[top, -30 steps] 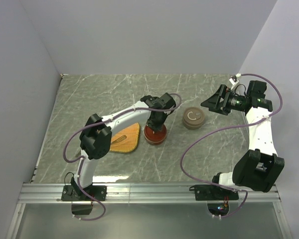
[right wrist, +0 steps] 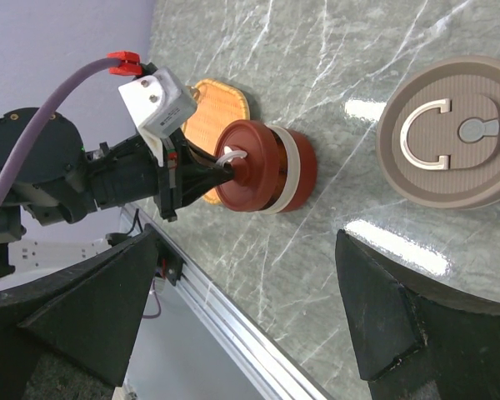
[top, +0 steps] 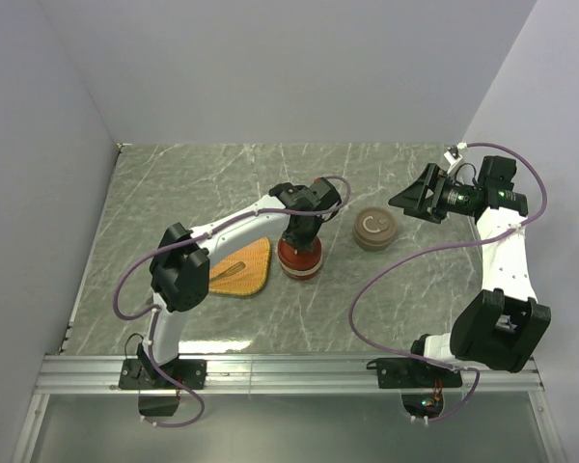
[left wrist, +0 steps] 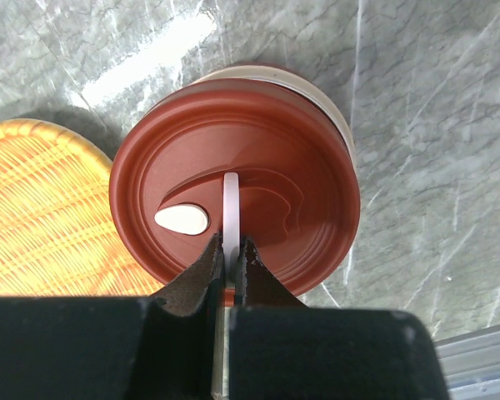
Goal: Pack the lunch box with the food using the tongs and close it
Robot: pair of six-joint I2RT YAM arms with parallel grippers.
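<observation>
My left gripper is shut on the pale handle [left wrist: 232,200] of a round red lid [left wrist: 267,150]. The lid lies over the red lunch box, a little off-centre in the left wrist view, where the box's cream rim [left wrist: 325,100] shows at the upper right. Whether the lid touches that rim all round I cannot tell; the box's contents are hidden. Farther right stands a round brown lidded box [top: 375,228] with a pale curved handle [right wrist: 417,142]. My right gripper [top: 405,207] hovers to its right, fingers [right wrist: 400,325] apart and empty.
Left of the red box lies a woven tray [top: 256,280] with a wooden utensil [top: 228,271] on it. The grey marble table [top: 396,309] is bare at the front right and along the back.
The right arm stays put.
</observation>
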